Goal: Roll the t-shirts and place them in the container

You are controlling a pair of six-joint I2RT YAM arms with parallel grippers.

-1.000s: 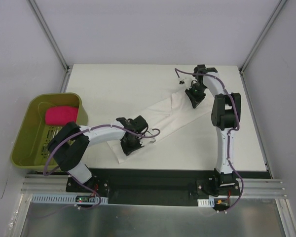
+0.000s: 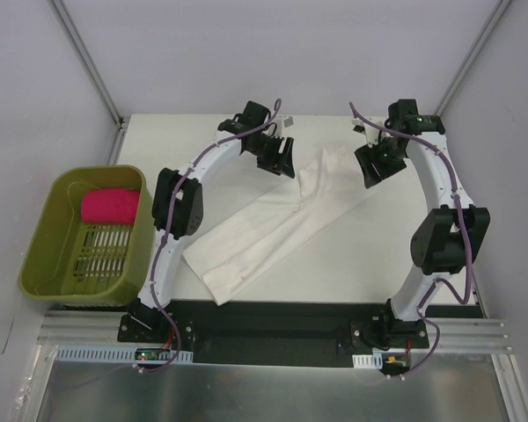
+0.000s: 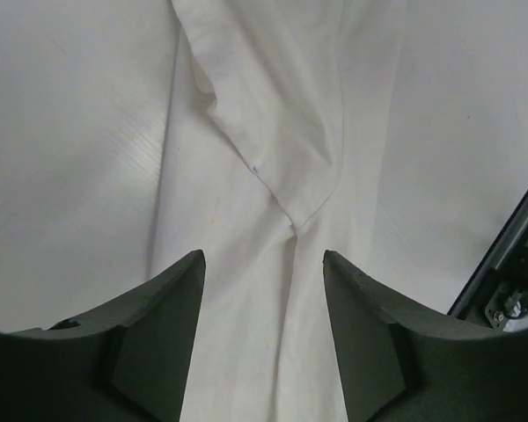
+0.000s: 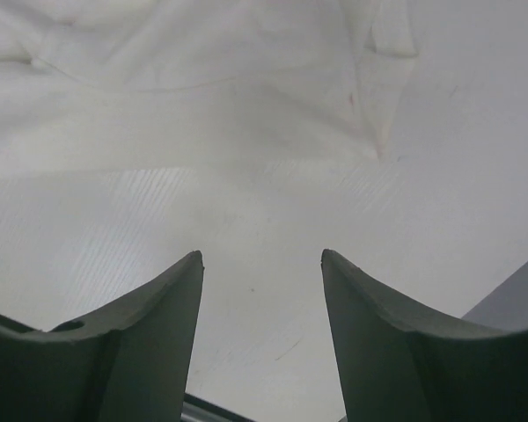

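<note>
A white t-shirt (image 2: 255, 242) lies stretched diagonally across the white table, its upper part creased with a folded-over flap, seen also in the left wrist view (image 3: 246, 149) and right wrist view (image 4: 202, 123). My left gripper (image 2: 275, 158) hangs open over the upper middle of the shirt, nothing between its fingers. My right gripper (image 2: 373, 167) is open above the table near the shirt's upper right end, which shows beyond its fingers (image 4: 370, 325).
A green basket (image 2: 44, 246) with a red rolled cloth (image 2: 110, 206) stands at the left. The table (image 2: 378, 255) is bare at the lower right and upper left.
My left arm has swung from the lower left of the shirt up toward the back. My right arm has risen and moved slightly right, away from the shirt's upper end.
</note>
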